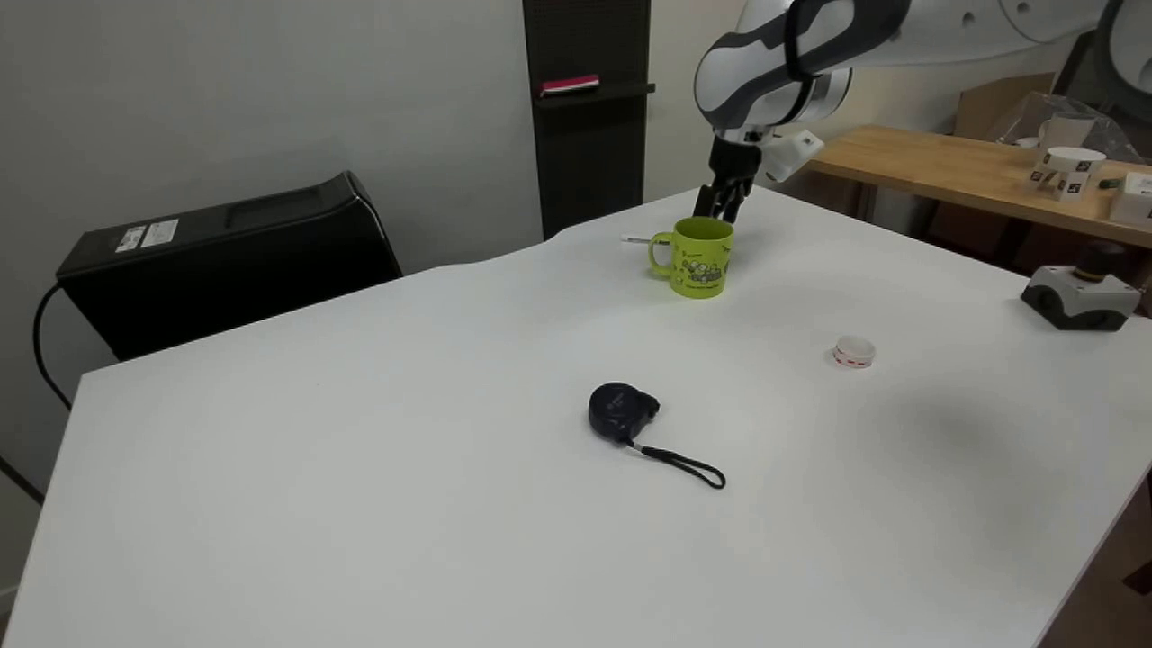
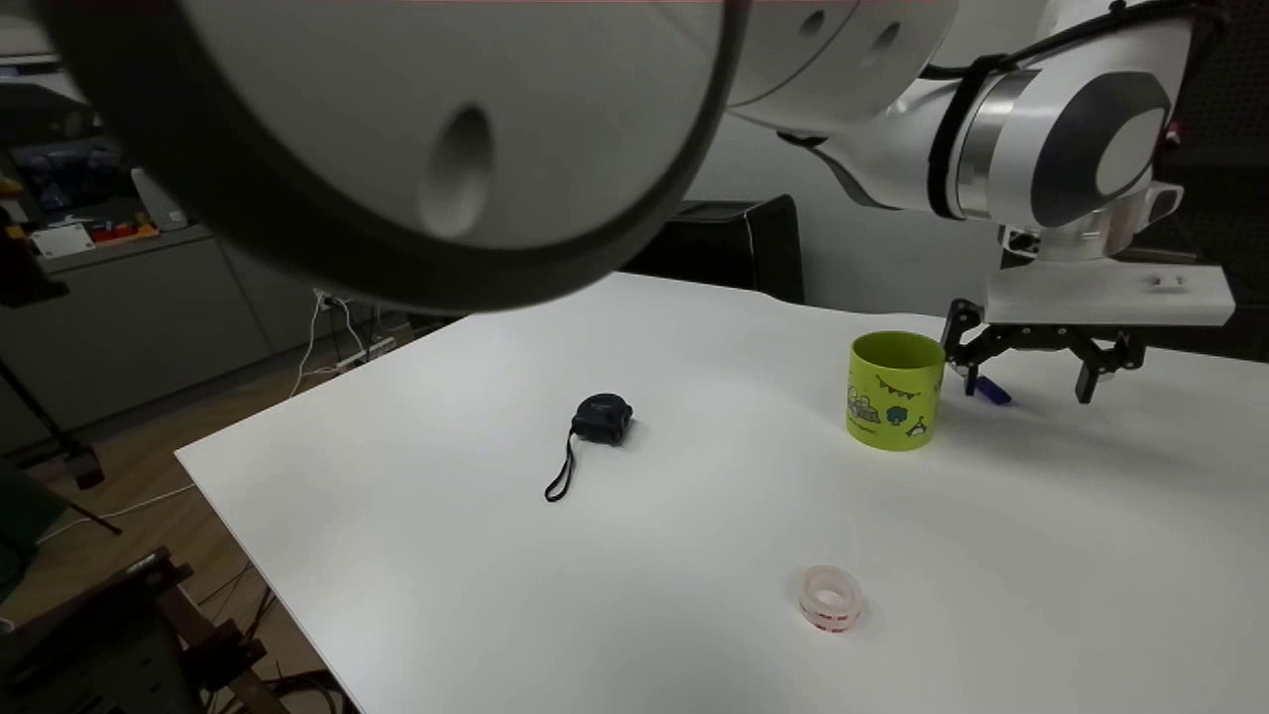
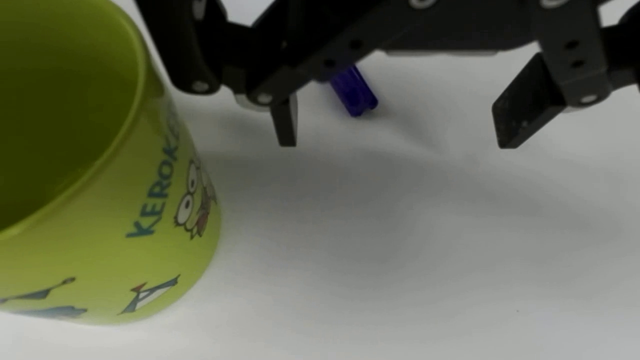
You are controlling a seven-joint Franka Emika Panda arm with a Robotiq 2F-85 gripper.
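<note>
A lime-green mug [image 1: 699, 259] with printed cartoons stands upright on the white table, its handle toward the left in exterior view 1. Right beside it, low over the table, is my gripper [image 2: 1032, 387], open with nothing between its fingers. In the wrist view the mug [image 3: 174, 210] fills the left side, outside the fingers, and the gripper has its two fingertips wide apart. Behind the gripper lies a marker with a blue-purple end [image 3: 355, 95], partly covered by the finger linkage. Its white body [image 1: 637, 238] shows left of the mug in exterior view 1.
A dark tape measure [image 1: 620, 412] with a wrist cord lies mid-table. A clear tape roll [image 1: 853, 351] sits to its right. Near the right edge stands a grey-and-black button box [image 1: 1080, 293]. The table's left and front parts are clear.
</note>
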